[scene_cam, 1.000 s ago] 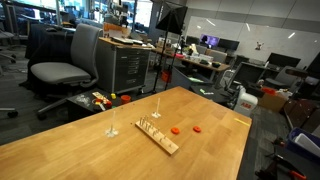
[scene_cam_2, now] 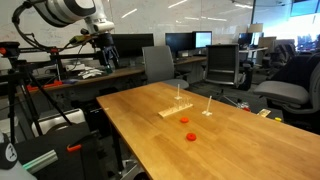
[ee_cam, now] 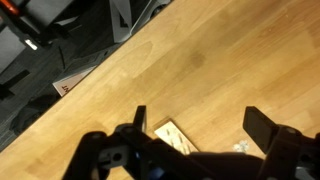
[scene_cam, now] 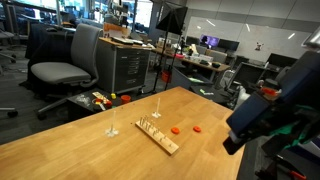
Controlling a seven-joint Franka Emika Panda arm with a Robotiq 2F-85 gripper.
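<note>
A pale wooden block [scene_cam: 156,137] with a row of small pegs lies on the wooden table. Beside it are two small red pieces, one nearer [scene_cam: 175,130] and one farther [scene_cam: 197,129]. Two thin white uprights stand on the table, one to the left [scene_cam: 112,123] and one farther back [scene_cam: 156,107]. From above, my gripper is open, its black fingers wide apart with no object held between them. The block's end [ee_cam: 174,136] shows below the gap, partly covered by the gripper. A small white item [ee_cam: 241,146] appears near the right finger.
My dark arm [scene_cam: 285,115] fills the lower right of the first exterior view. Bare tabletop [scene_cam_2: 235,150] surrounds the objects. Office chairs [scene_cam_2: 228,68] stand behind the table. Black equipment [ee_cam: 60,35] borders the table's edge in the wrist view.
The dark arm has come into the lower right of the first exterior view, where it was absent about a second ago. The table objects have not moved.
</note>
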